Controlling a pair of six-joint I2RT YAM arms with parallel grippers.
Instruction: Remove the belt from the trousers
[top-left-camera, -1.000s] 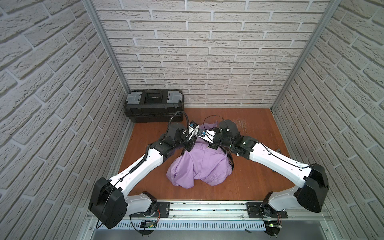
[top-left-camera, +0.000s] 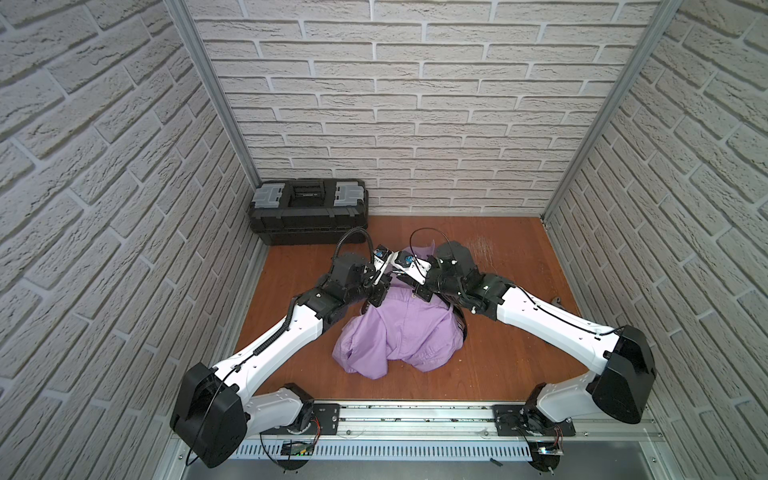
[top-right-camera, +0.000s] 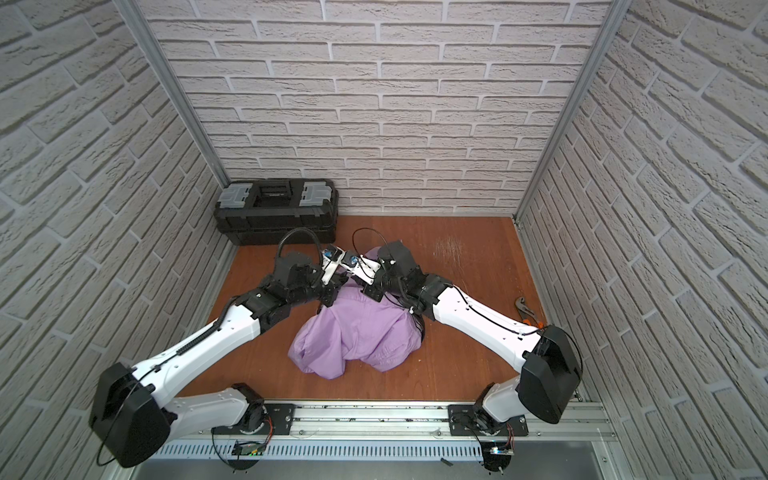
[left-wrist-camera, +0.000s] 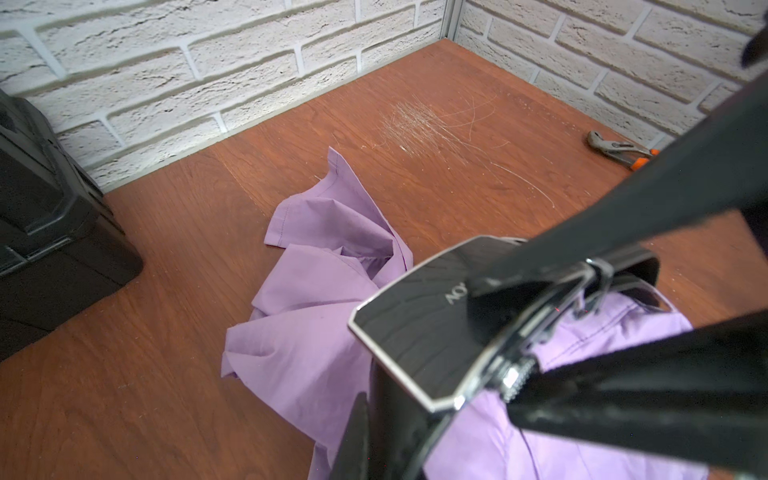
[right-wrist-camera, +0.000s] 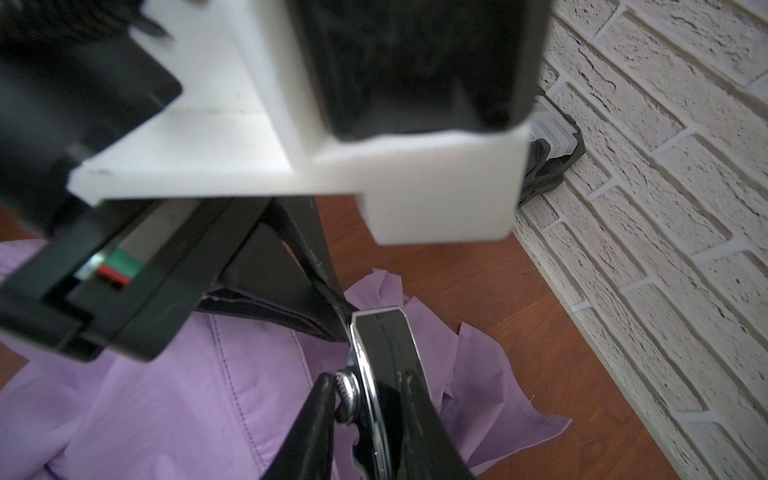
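Lilac trousers (top-left-camera: 397, 332) lie rumpled in the middle of the wooden table, with a black belt (top-left-camera: 461, 318) showing at their right side. A black buckle with silver edging (left-wrist-camera: 424, 312) fills the middle of the left wrist view, with black gripper fingers around it. My left gripper (top-left-camera: 381, 280) and right gripper (top-left-camera: 406, 278) meet over the waist of the trousers, overlapping in both top views. The left one is shut; whether it has the thin belt between its fingers is unclear. The right one's fingers are beside the buckle in its wrist view; their grip is unclear.
A black toolbox (top-left-camera: 308, 211) stands at the back left. Pliers with orange handles (top-right-camera: 525, 310) lie at the right edge of the table. Brick-patterned walls close in the back and sides. Bare wood shows at the back right and front right.
My left arm and gripper have shifted slightly down and leftward in the top left view. The right arm has moved very little, and the trousers lie as before.
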